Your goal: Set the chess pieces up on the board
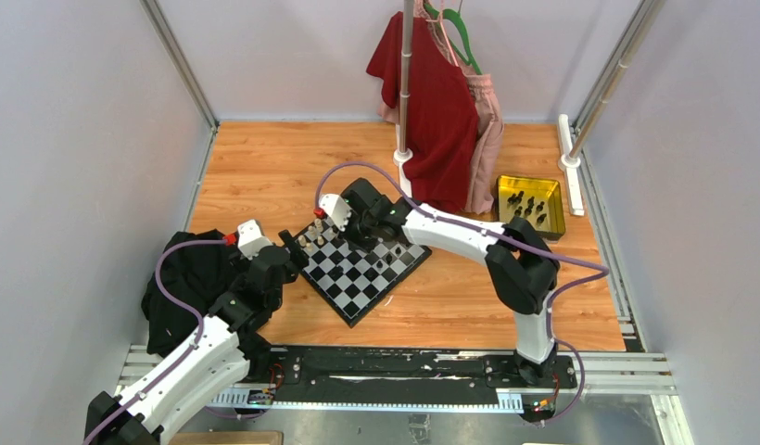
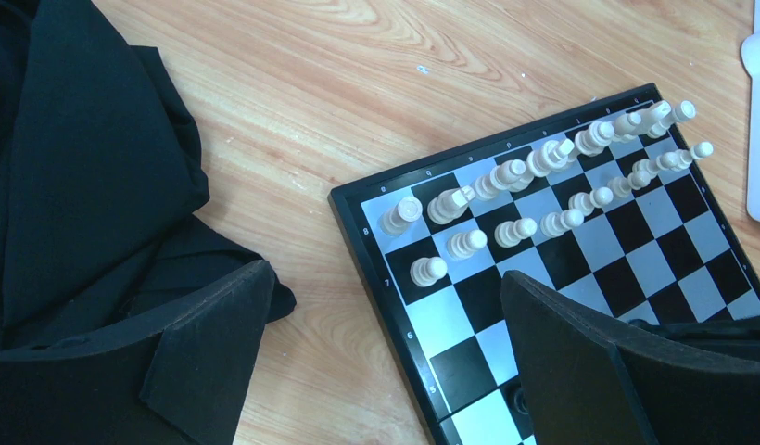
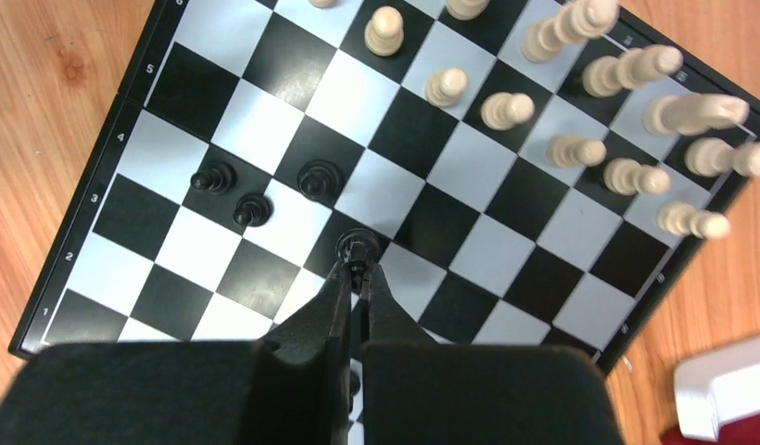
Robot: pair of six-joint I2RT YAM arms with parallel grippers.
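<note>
White pieces stand in two rows along one side of the chess board, among them a corner piece and a pawn. In the right wrist view my right gripper is shut on a black piece, gripped by its top, above the middle of the board. Nearby stand another black piece and two small black pieces close together. My left gripper is open at the board's corner, nothing between its fingers. In the top view the right arm hides part of the board.
A gold tray at the right holds several black pieces. Black cloth lies at the left. Hanging clothes and a white rack foot stand behind the board. Bare table lies to the board's right.
</note>
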